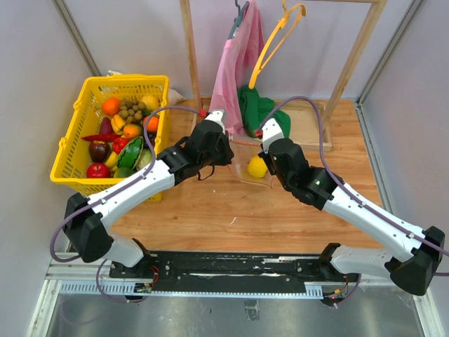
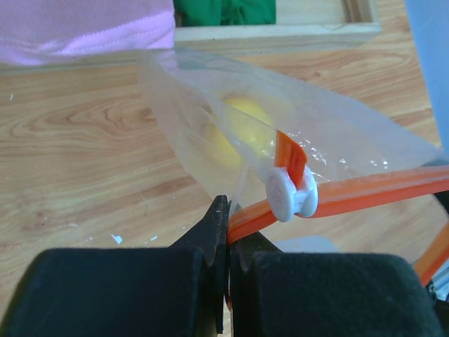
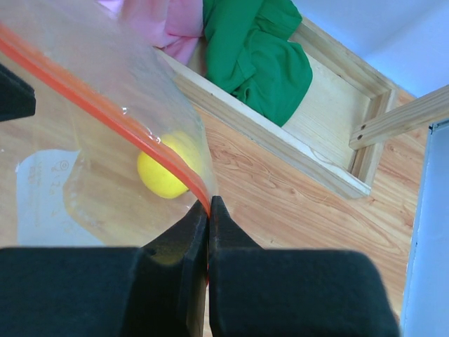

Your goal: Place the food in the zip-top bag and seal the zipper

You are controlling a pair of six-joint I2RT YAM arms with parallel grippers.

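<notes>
A clear zip bag [image 1: 247,158] with an orange zipper hangs between my grippers, a yellow round food [image 1: 257,167] inside it. In the left wrist view, my left gripper is shut on the zipper edge beside the white slider [image 2: 287,195]; the food [image 2: 238,133] shows through the plastic. In the right wrist view, my right gripper is shut on the other end of the orange-edged rim, with the food [image 3: 165,168] behind it.
A yellow basket [image 1: 70,158] of mixed fruit and vegetables stands at the left. A wooden rack [image 3: 316,168] with pink and green cloths is behind the bag. The front of the table is clear.
</notes>
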